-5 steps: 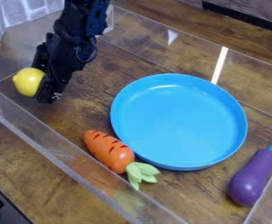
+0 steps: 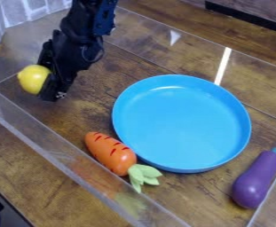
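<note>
My black gripper [image 2: 52,78] reaches down from the top left and is shut on a yellow round object [image 2: 34,80], which sits at its fingertips at the left of the view, near the clear wall. Right of centre is an empty blue plate [image 2: 182,121]. Below the plate, to its left, lies an orange toy carrot [image 2: 112,152] with pale green leaves. A purple toy eggplant [image 2: 256,179] lies at the lower right.
Clear walls edge the wooden surface [image 2: 164,53] at the left, along the bottom and at the right. The wood between my gripper and the plate, and behind the plate, is free.
My gripper and the yellow object have shifted slightly right and up in the view. The plate, carrot and eggplant have not moved.
</note>
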